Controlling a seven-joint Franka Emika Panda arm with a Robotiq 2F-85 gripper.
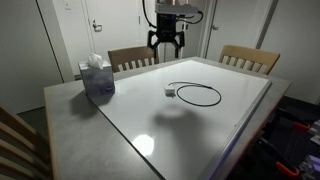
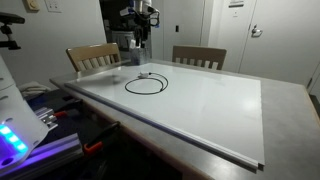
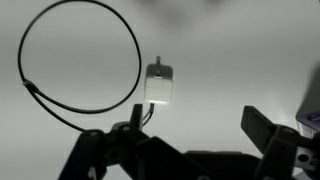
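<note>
A small white block-like charger or adapter (image 3: 158, 86) lies on the white board, with a black cable (image 3: 76, 107) looping away from it. In exterior view 1 the same white block (image 1: 169, 89) sits near the board's middle, the cable (image 1: 215, 100) curling to its right. My gripper (image 1: 166, 53) hangs well above the board, pointing down. Its fingers (image 3: 128, 140) are spread wide in the wrist view, with nothing held between them. The block appears ahead of the gap between them.
A grey box with white tissue (image 1: 97, 77) stands at the board's left edge in exterior view 1. Wooden chairs (image 1: 248, 60) surround the table. Most of the white board (image 2: 205, 105) is bare.
</note>
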